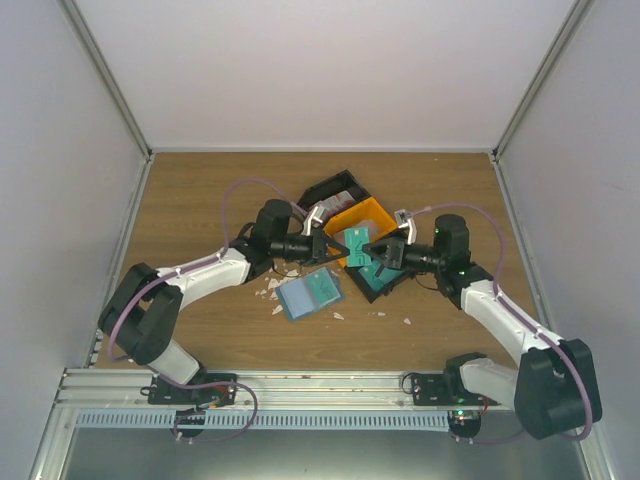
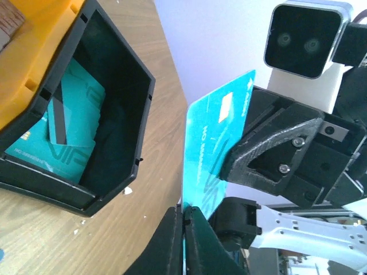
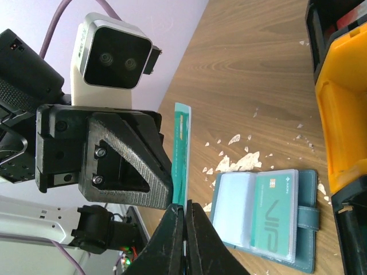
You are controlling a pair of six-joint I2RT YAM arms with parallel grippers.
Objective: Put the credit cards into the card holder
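Observation:
A teal credit card hangs upright above the bins, between the two grippers. My left gripper is shut on one edge of this card. From the opposite side, my right gripper is shut on it too; there the card shows almost edge-on. The open blue card holder lies on the table left of the bins. In the right wrist view, one teal card sits in the right-hand clear pocket of the holder, and the left-hand pocket looks pale, without a teal card.
A black bin with several teal cards and a dark strip stands beneath the grippers. Behind it come an orange bin and another black bin. Pale scraps litter the wood near the holder. The front table is mostly clear.

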